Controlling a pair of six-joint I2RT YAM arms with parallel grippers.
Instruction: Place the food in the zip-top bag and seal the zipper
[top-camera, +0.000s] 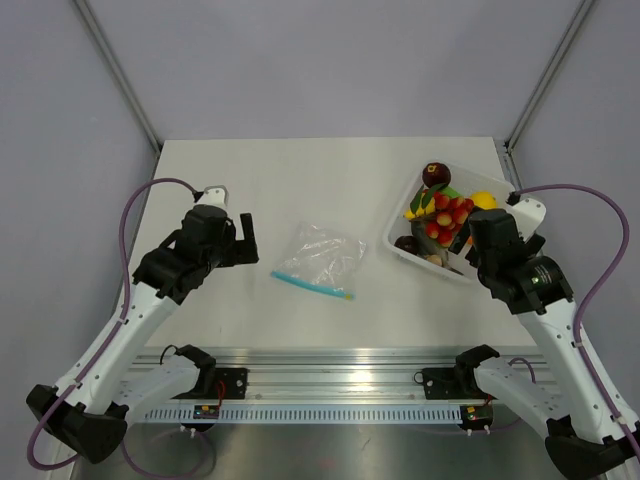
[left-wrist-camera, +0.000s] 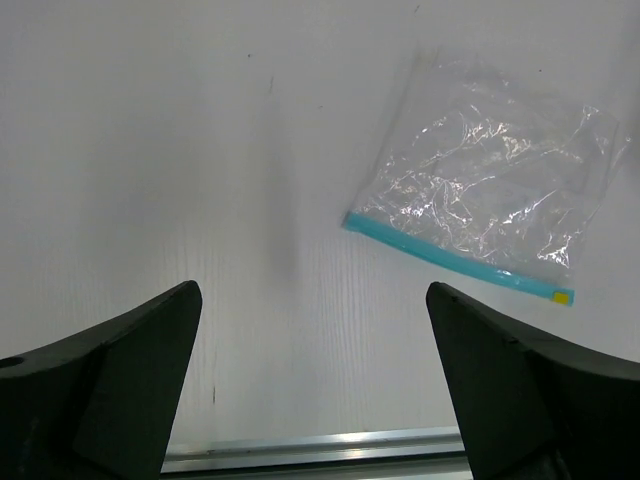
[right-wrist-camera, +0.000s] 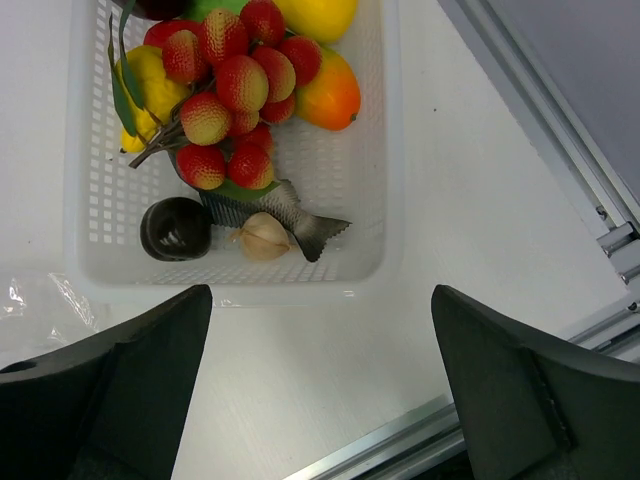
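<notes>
A clear zip top bag (top-camera: 322, 255) (left-wrist-camera: 490, 170) lies flat and empty-looking mid-table, its blue zipper strip (left-wrist-camera: 440, 255) toward the front. A white basket (top-camera: 398, 232) (right-wrist-camera: 385, 200) at the right holds food: red lychees (right-wrist-camera: 240, 85), a mango (right-wrist-camera: 330, 95), yellow fruits (right-wrist-camera: 150, 85), a fish (right-wrist-camera: 315, 230), garlic (right-wrist-camera: 263, 237) and a dark round item (right-wrist-camera: 175, 228). My left gripper (top-camera: 239, 242) hangs open left of the bag, nothing between its fingers. My right gripper (top-camera: 497, 240) is open over the basket's right part, holding nothing.
The white table (top-camera: 260, 180) is clear behind and left of the bag and in front of the basket. Metal rails (left-wrist-camera: 350, 445) run along the front edge and up both sides.
</notes>
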